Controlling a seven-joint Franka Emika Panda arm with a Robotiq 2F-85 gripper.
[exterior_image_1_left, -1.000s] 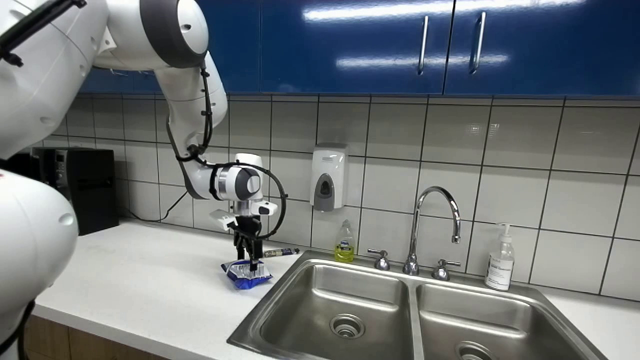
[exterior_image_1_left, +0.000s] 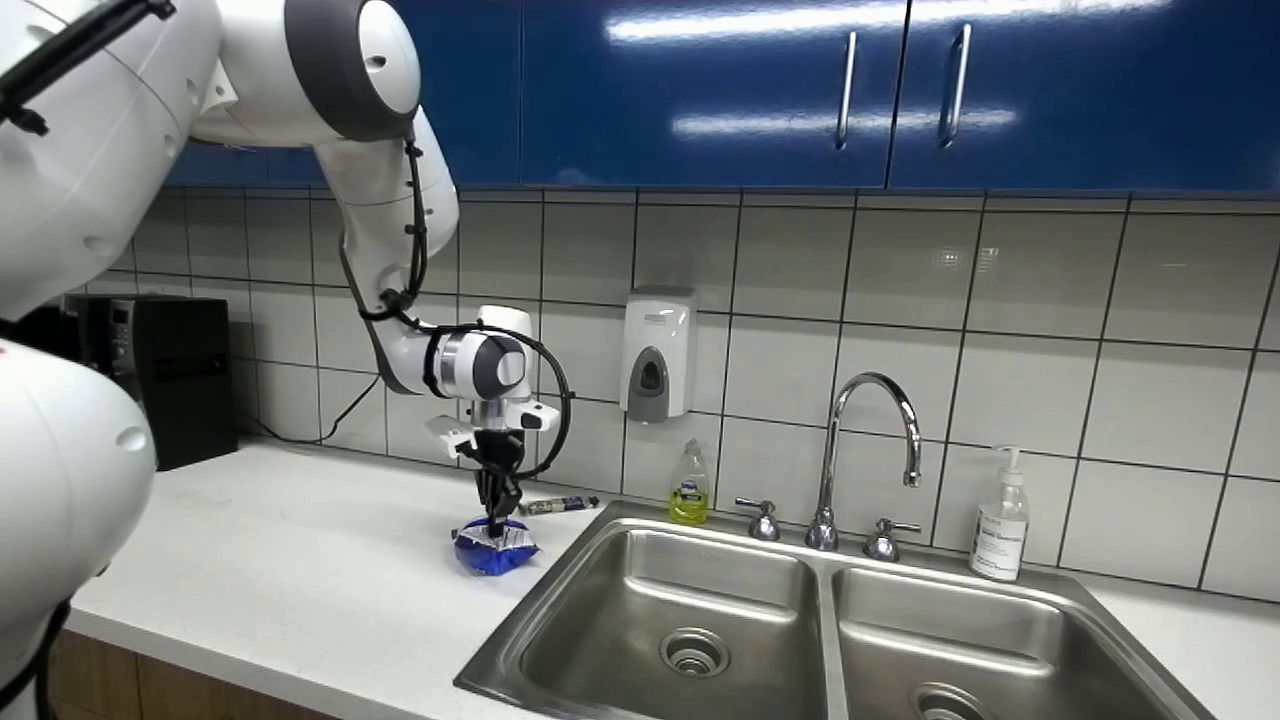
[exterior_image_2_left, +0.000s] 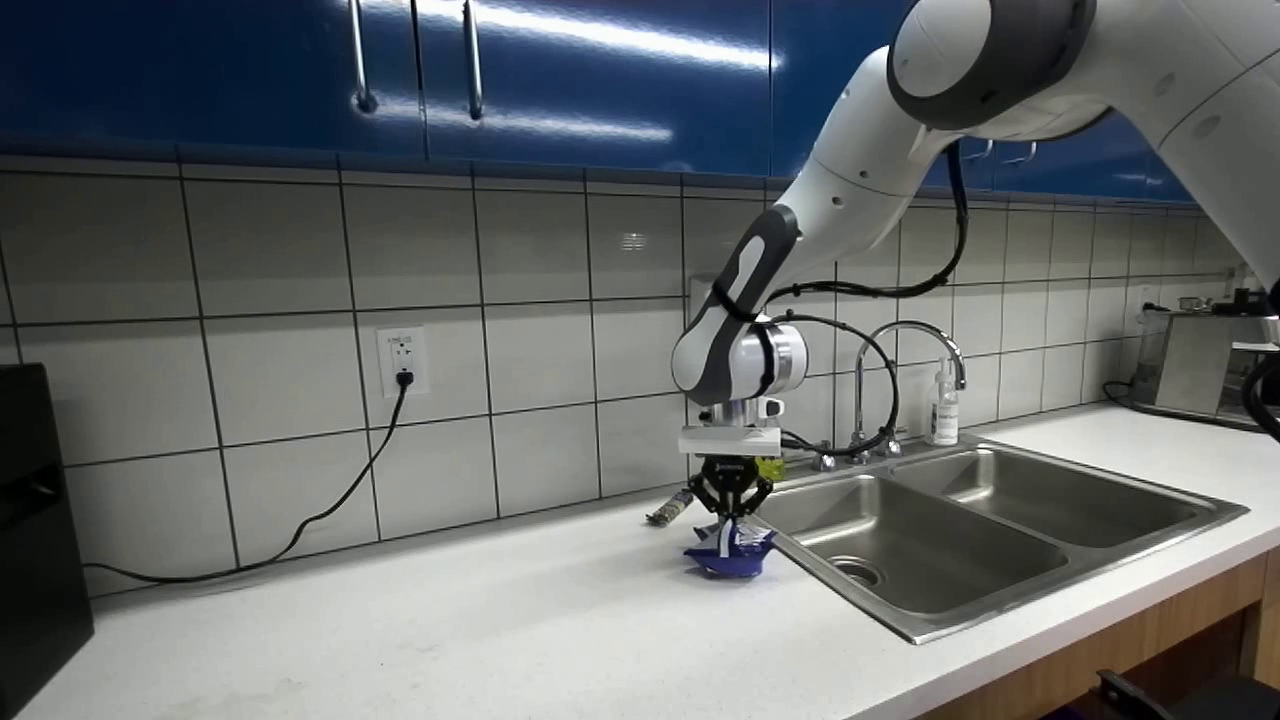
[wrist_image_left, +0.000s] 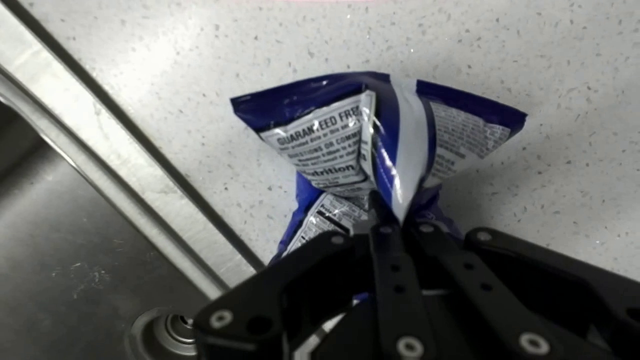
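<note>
A blue and white foil snack bag (exterior_image_1_left: 494, 554) rests on the white counter just left of the sink. My gripper (exterior_image_1_left: 497, 523) points straight down at it, its fingers closed on a pinched fold of the wrapper. From the wrist view, the bag (wrist_image_left: 324, 144) is creased and gathered where the shut fingers (wrist_image_left: 393, 264) meet, with printed text on its folded flap. In the second exterior view the bag (exterior_image_2_left: 732, 554) sits directly beneath the gripper (exterior_image_2_left: 727, 516), its underside close to the counter. The arm's fingers hide part of the bag.
A patterned tube (exterior_image_1_left: 558, 505) lies behind the bag near the wall. The double sink (exterior_image_1_left: 828, 600) is to the right, with a faucet (exterior_image_1_left: 828, 480), a yellow soap bottle (exterior_image_1_left: 690, 486) and a pump bottle (exterior_image_1_left: 1000, 528) along its back. Open counter (exterior_image_1_left: 276, 540) stretches left.
The fingers stood apart over the bag a second ago; now they are together. The bag has bunched up and narrowed between them, and the arm has shifted only slightly.
</note>
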